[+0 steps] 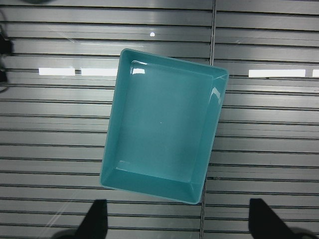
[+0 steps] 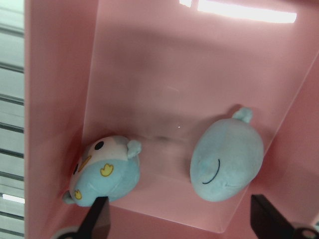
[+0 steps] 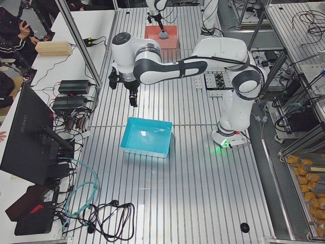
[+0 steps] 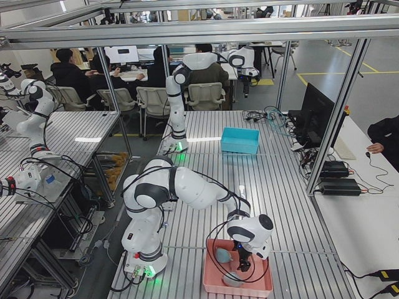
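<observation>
An empty teal bin (image 1: 159, 124) lies on the slatted table, below my left gripper, which stands open with nothing between its fingers. A pink bin (image 4: 212, 280) at the other end of the table holds two plush toys: a blue-and-white one with a face (image 2: 107, 177) and a pale blue one (image 2: 227, 157). My right gripper is open above them, its fingers at the lower edge of the right wrist view, nothing between them.
A monitor (image 3: 28, 137), power boxes and loose cables (image 3: 111, 218) line one side of the table. Metal frame posts stand along the edges. The table around the teal bin is mostly clear.
</observation>
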